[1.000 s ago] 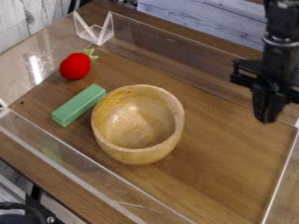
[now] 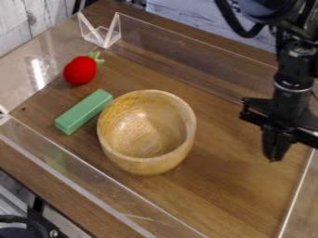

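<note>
My gripper (image 2: 269, 134) is at the right of the camera view, pointing down over the wooden table (image 2: 224, 186), right of a large tan bowl (image 2: 143, 149). Its dark fingers are hard to make out, and I cannot tell how far apart they stand. A green block (image 2: 82, 112) lies left of the bowl, and a red tomato-like object (image 2: 80, 69) with a green stem is at the upper left.
A clear wire-like or plastic holder (image 2: 97, 30) stands at the back left. Transparent edges border the table. The table's middle and front right are bare.
Over the last second my arm has moved toward the front, its gripper now lower in the view. The bowl, block and red object have not moved.
</note>
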